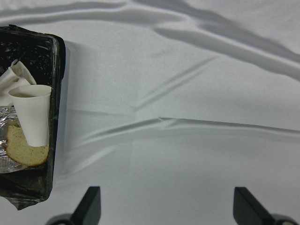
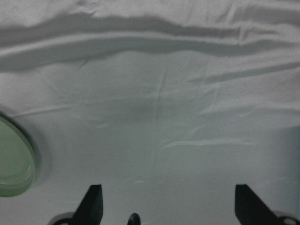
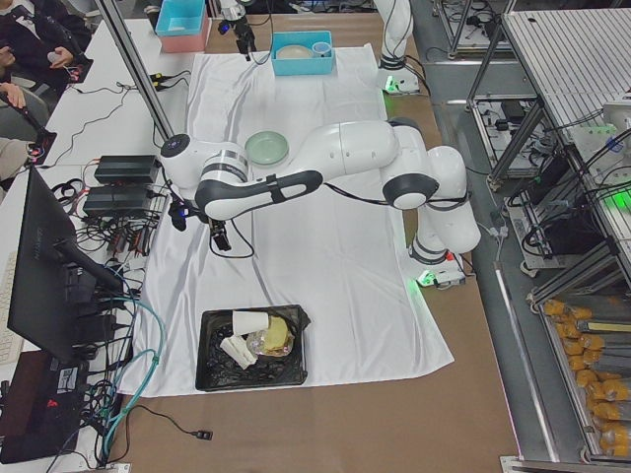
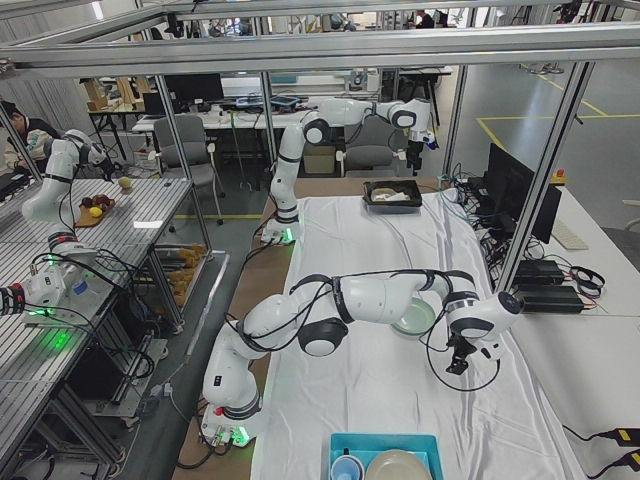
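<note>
A black bag-lined tray point(image 3: 212, 370) on the white cloth holds a paper cup point(image 1: 30, 115), crumpled white items point(image 3: 239, 350) and a bread slice point(image 1: 23, 150) with crumpled wrapping. My left gripper is open above the cloth beside this tray, nothing between its fingers. My right gripper also stands open over bare cloth, with a green plate point(image 2: 13, 159) at the left edge of the right wrist view. The plate lies mid-cloth in the camera left view.
A blue bin point(image 4: 385, 440) with a beige plate and a blue cup sits at the opposite end of the cloth from the tray. A monitor point(image 3: 39, 276) and cables line one side. Much of the cloth is clear.
</note>
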